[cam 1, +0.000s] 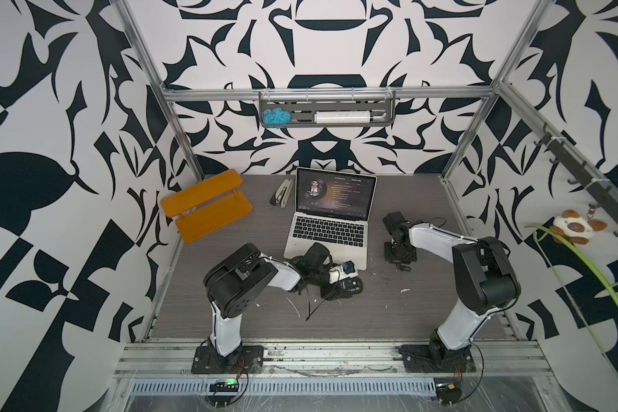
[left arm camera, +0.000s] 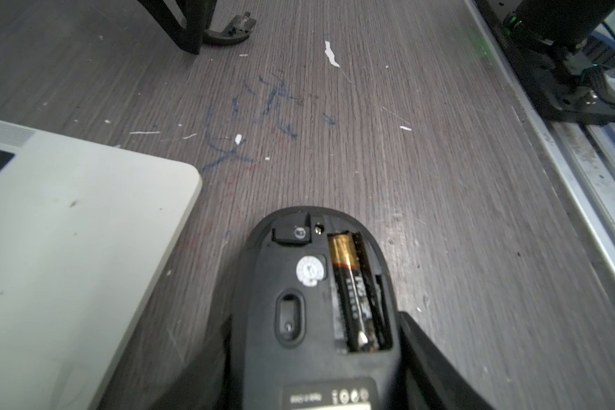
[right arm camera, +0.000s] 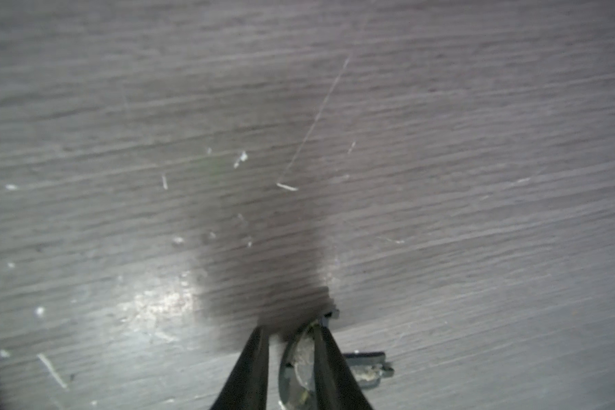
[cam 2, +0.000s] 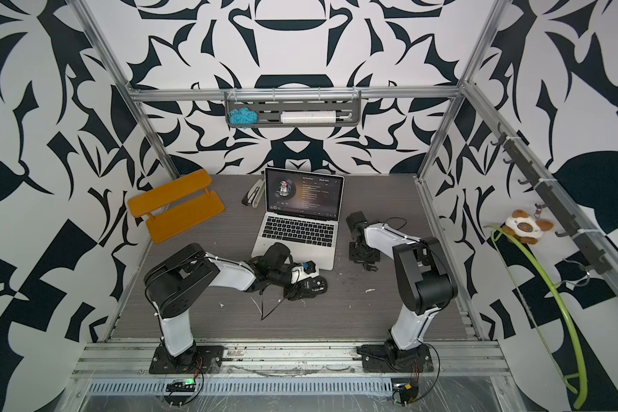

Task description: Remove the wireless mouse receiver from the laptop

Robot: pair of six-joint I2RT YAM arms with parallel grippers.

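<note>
My left gripper is shut on a black mouse point(left arm camera: 321, 372), held underside up at the laptop's front edge. Its battery bay is uncovered and a battery point(left arm camera: 352, 290) shows inside. A silver laptop point(cam 1: 328, 231) stands open with its screen lit. The receiver cannot be made out on the laptop in any view. To the laptop's right, my right gripper is part open above the table. A small dark curved cover point(right arm camera: 369, 369) lies below, partly hidden by one of its fingers point(right arm camera: 256, 362); no grip on it shows.
A stapler point(cam 1: 281, 193) lies left of the laptop screen. An orange-brown stand point(cam 1: 209, 206) occupies the back left of the table. White scraps are scattered over the tabletop point(cam 1: 391, 309), which is otherwise clear at front right.
</note>
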